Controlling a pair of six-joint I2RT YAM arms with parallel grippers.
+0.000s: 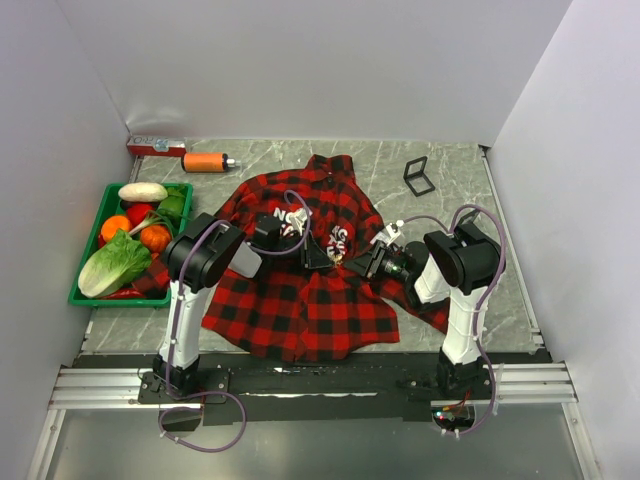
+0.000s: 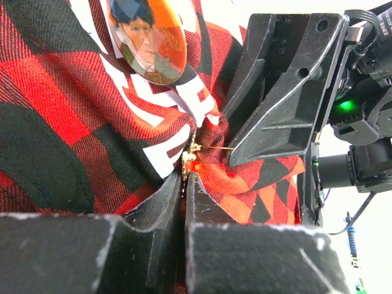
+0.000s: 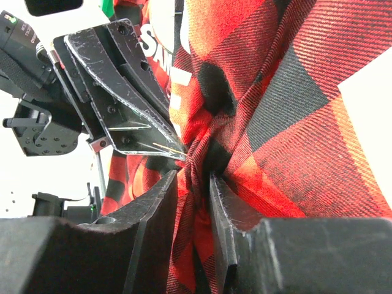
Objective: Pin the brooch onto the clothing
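Observation:
The gold brooch (image 2: 188, 160) sits at the tips of my left gripper, which is shut on it. Its thin pin (image 2: 217, 147) sticks out across a bunched fold of the red-and-black checked shirt (image 2: 67, 116); whether it passes through the cloth I cannot tell. In the right wrist view the pin (image 3: 168, 149) shows as a gold line against the left gripper's finger. My right gripper is partly open, its two fingers standing on either side of a fold of the shirt (image 3: 288, 141). From above, the brooch (image 1: 338, 258) lies between both grippers.
A round portrait badge (image 2: 150, 37) lies on the shirt near the white lettering. A green basket of vegetables (image 1: 76, 294) stands at the left, an orange bottle (image 1: 205, 162) and a red box (image 1: 155, 146) behind it. A black folding stand (image 1: 418, 176) is at the back right.

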